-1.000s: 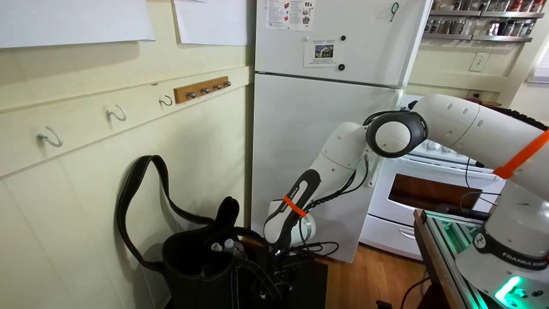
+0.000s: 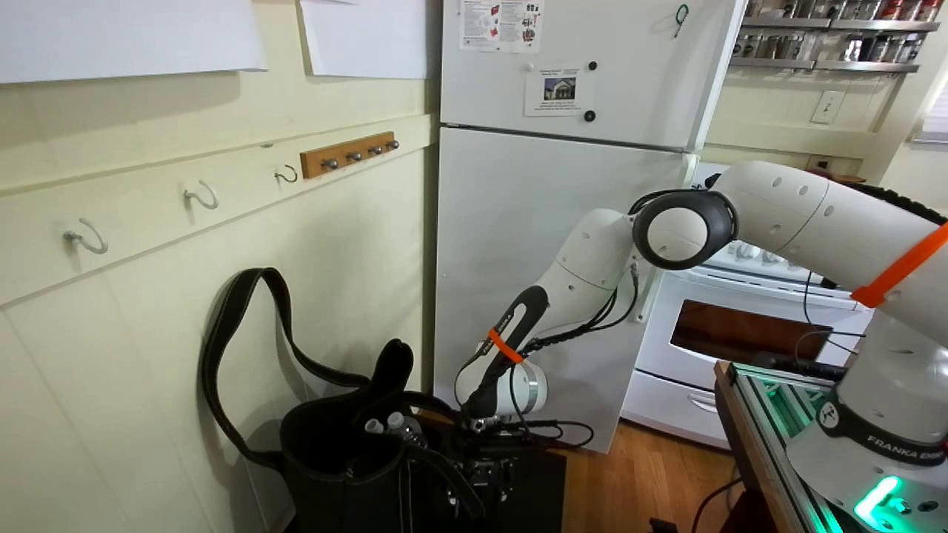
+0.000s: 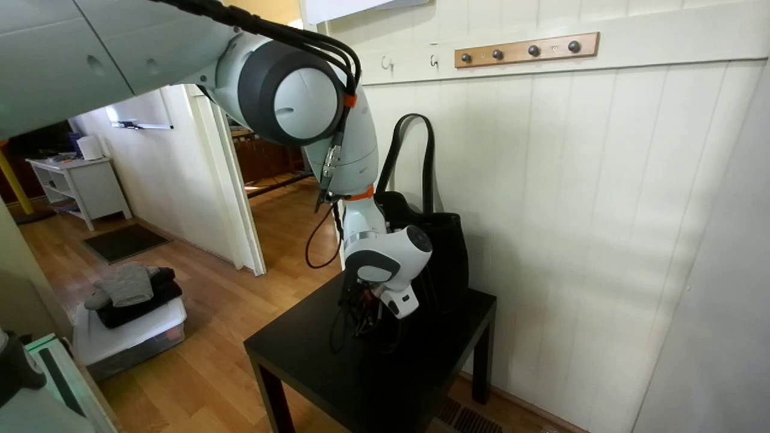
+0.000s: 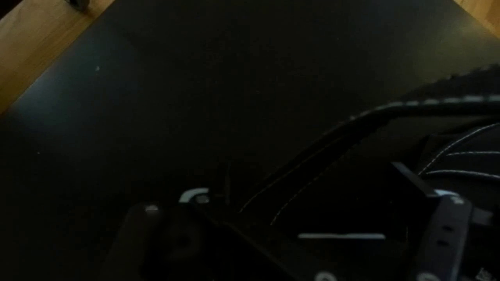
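A black bag [image 2: 346, 480] with light stitching stands against the wall, one long strap [image 2: 282, 311] raised in a loop. In the wrist view my gripper is open, its fingers [image 4: 445, 229] wide apart. The bag's other strap [image 4: 323, 140] curves down through the space between them, from upper right to lower left. It is too dark there to tell whether a finger touches it. From the second exterior view, the gripper [image 3: 364, 317] is low over the black table, beside the bag, largely hidden by the hand and cables.
The bag rests on the black table [image 3: 310, 353], whose front half is bare. White bottle tops [image 2: 395, 421] show inside the bag. Above on the wall are several hooks and a wooden peg rack [image 2: 348, 155]. A white fridge [image 2: 533, 231] stands behind the arm.
The hand has turned and tilted a little at the wrist, and the gripper below it has shifted slightly. The bag and its straps look the same.
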